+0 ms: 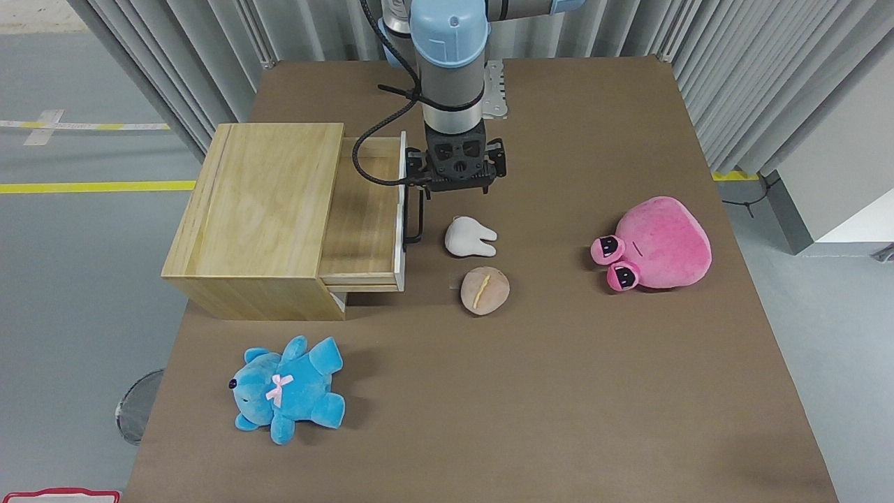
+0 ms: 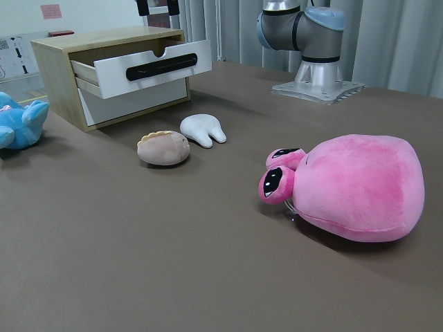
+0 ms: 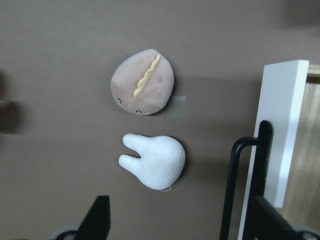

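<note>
My gripper is open above the front of the half-pulled drawer of a pale wooden cabinet. In the wrist view one finger is at the black drawer handle; I cannot tell if they touch. A white plush tooth lies on the table beside the drawer, and a round beige plush with a yellow crimped strip lies near it.
A pink plush lies at the right of the brown table. A blue teddy bear lies at the front left. The middle front and right front of the table are clear.
</note>
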